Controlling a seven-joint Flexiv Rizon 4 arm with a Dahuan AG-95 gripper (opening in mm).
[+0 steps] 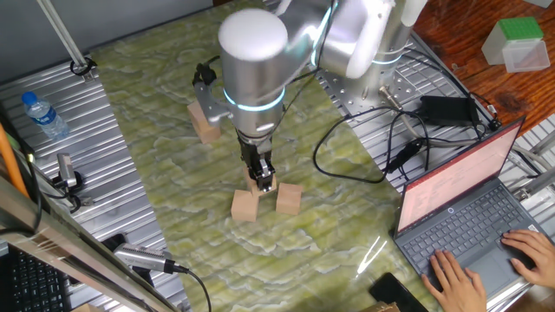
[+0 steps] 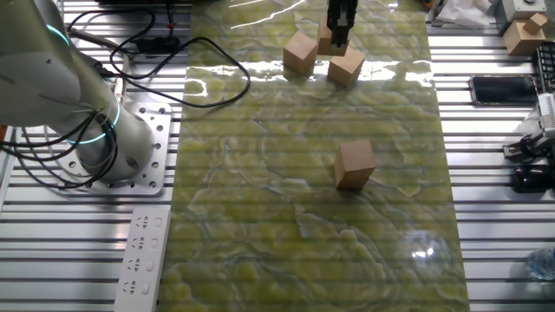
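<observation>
Three wooden blocks stand in a cluster on the green marbled mat: a left block [image 1: 244, 206], a right block [image 1: 289, 199] and a middle block [image 1: 252, 181] partly hidden by my gripper [image 1: 265, 185]. In the second exterior view the gripper [image 2: 339, 40] points down in front of the middle block [image 2: 323, 40], between the other two blocks [image 2: 300, 53]. Its fingers look close together, but whether they are open or grip the middle block is unclear. A fourth, taller block [image 2: 354, 165] stands apart on the mat.
An open laptop [image 1: 460, 204] with a person's hands on it and a phone [image 1: 397, 293] are at the mat's right edge. A black cable [image 1: 325, 139] loops onto the mat by the arm's base. Much of the mat [image 2: 260, 225] is bare.
</observation>
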